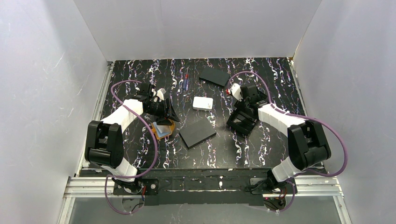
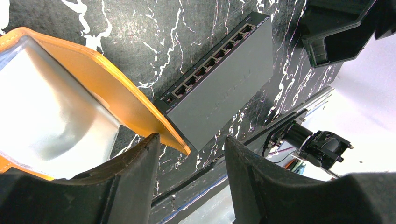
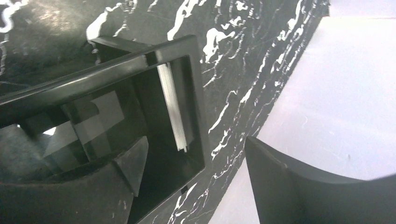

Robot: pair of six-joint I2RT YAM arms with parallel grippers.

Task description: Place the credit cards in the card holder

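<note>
The orange card holder (image 2: 79, 51) lies spread with a clear sleeve up, at the left in the left wrist view. My left gripper stands part open over it, and a corner of its orange edge shows between the fingertips; I cannot tell if they touch it. On the right is a black divided box (image 3: 198, 93). A pale thin stack, apparently the credit cards (image 3: 172, 107), stands on edge near the box's end wall. My right gripper is open above that end, its fingers apart on either side, holding nothing.
A dark flat case (image 1: 198, 133) lies between the arms. Behind it are a white box (image 1: 202, 103), a black slab (image 1: 214, 76) and a blue screwdriver (image 1: 186, 83). The marbled table is free along the front edge.
</note>
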